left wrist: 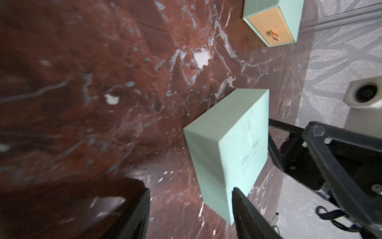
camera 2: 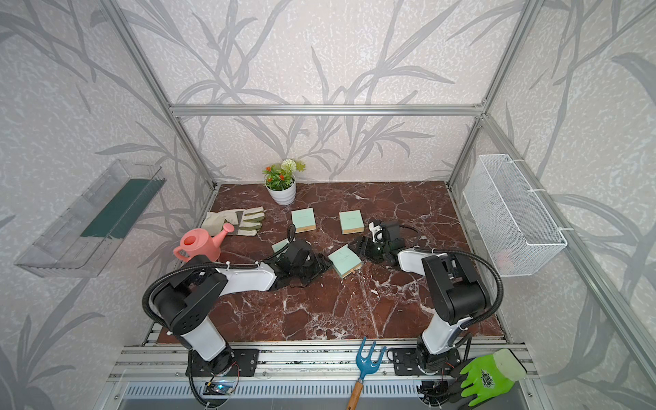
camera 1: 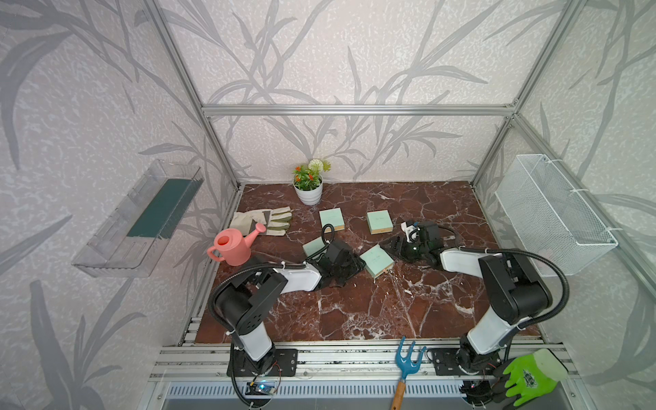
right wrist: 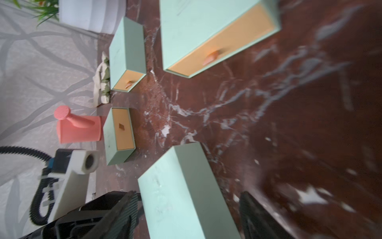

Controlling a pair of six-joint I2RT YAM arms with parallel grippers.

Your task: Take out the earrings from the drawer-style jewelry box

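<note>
A mint-green jewelry box (camera 1: 376, 259) lies turned askew near mid-table, between both grippers; its drawer front is hidden in both wrist views. My left gripper (camera 1: 360, 263) is at its left side, with spread fingers; in the left wrist view the right finger (left wrist: 248, 213) overlaps the box's lower corner. My right gripper (camera 1: 393, 244) is at its upper right side, fingers parted; part of the box (right wrist: 187, 195) shows between its fingers, and contact is unclear. Other boxes (right wrist: 220, 37) have peach drawer fronts with small pull tabs. No earrings are visible.
A potted plant (camera 1: 309, 192), work gloves (camera 1: 273, 222) and a pink watering can (camera 1: 232, 247) stand at the back and left. Wire baskets (camera 1: 560, 205) hang on both side walls. The table's front middle is clear. A blue hand fork (camera 1: 408, 365) lies beyond the front edge.
</note>
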